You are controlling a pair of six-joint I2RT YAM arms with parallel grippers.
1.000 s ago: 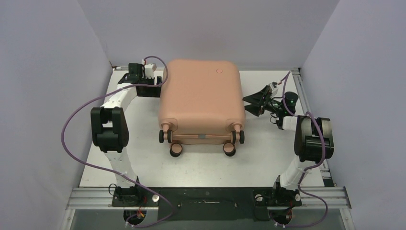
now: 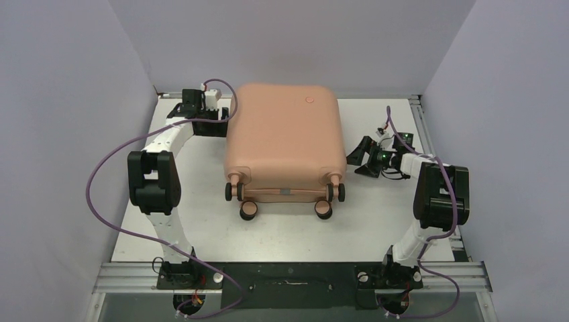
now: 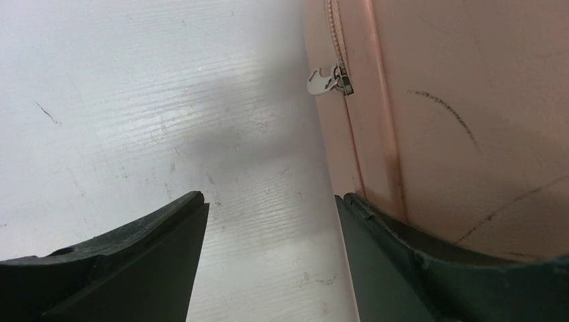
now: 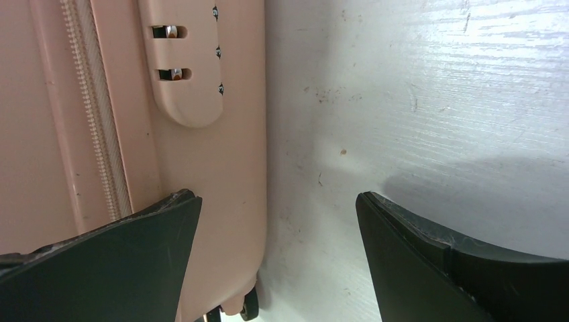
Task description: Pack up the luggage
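Observation:
A closed pink hard-shell suitcase [image 2: 284,134] lies flat in the middle of the white table, wheels toward the front. At its left side my left gripper [image 2: 219,121] is open; the left wrist view shows a zipper pull [image 3: 321,82] above the fingers, the right finger against the shell. At its right side my right gripper [image 2: 358,161] is open, one finger beside the shell. A zipper [image 4: 100,121] and a lock panel [image 4: 188,100] with small dials show there.
The table [image 2: 376,228] is bare around the suitcase, with free room at the front. Grey walls [image 2: 510,147] stand at the sides and back.
My right gripper has moved toward the front and has shifted beside the suitcase's right side. The suitcase has crept slightly to the right. The left arm is nearly still.

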